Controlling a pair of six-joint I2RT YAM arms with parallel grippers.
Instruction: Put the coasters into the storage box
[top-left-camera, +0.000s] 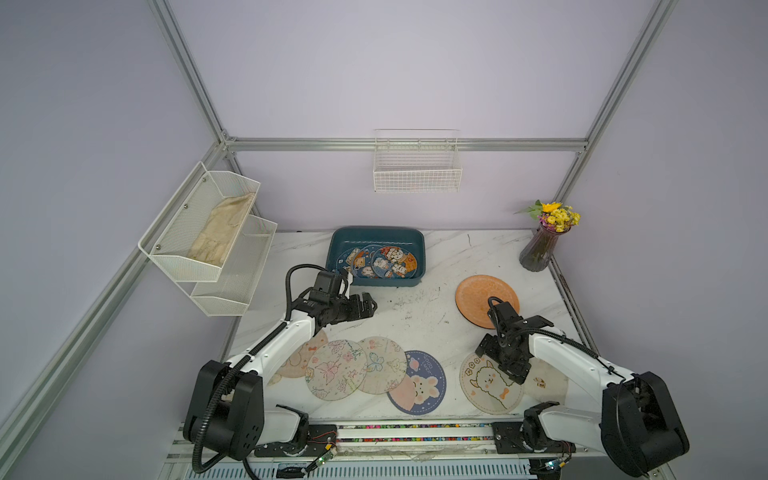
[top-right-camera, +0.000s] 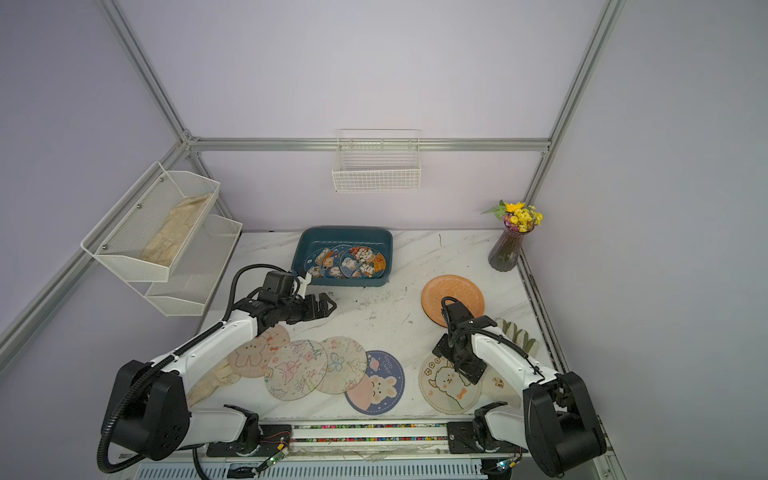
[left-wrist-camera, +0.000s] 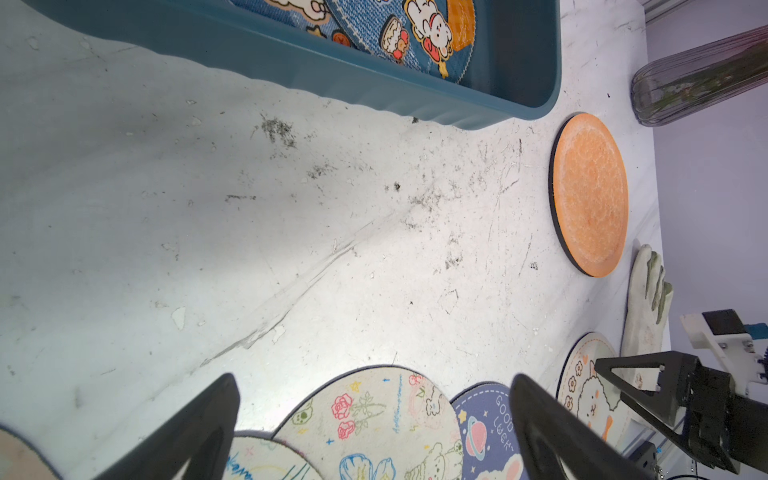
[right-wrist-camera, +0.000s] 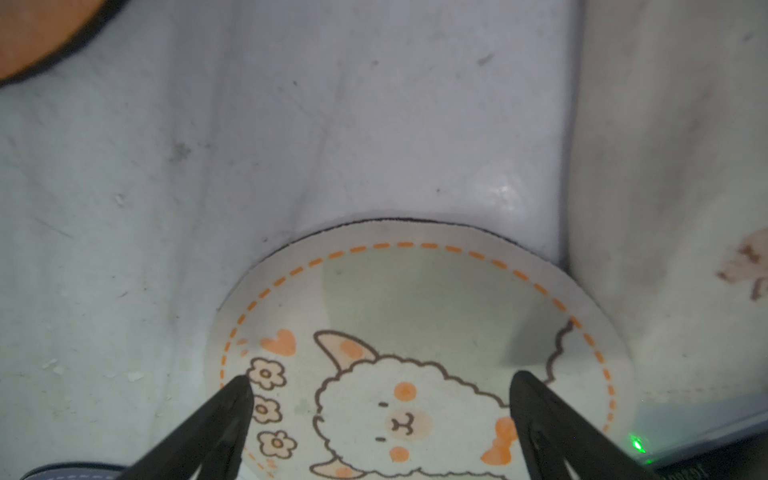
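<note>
The teal storage box (top-left-camera: 376, 236) at the back holds coasters with animal pictures (top-left-camera: 389, 261). Along the front lie pink and cream coasters (top-left-camera: 336, 369), a navy bunny coaster (top-left-camera: 417, 384) and a cream dog coaster (top-left-camera: 487, 390). An orange coaster (top-left-camera: 475, 296) lies right of centre. My left gripper (top-left-camera: 365, 305) hangs open and empty over the table, just in front of the box. My right gripper is open, pointing down over the dog coaster, with nothing held.
A vase of flowers (top-left-camera: 537, 252) stands at the back right. White wire shelves (top-left-camera: 249, 272) hang at left, a wire basket (top-left-camera: 416, 172) on the back wall. A pale glove (left-wrist-camera: 645, 296) lies at the right edge. The middle of the table is mostly clear.
</note>
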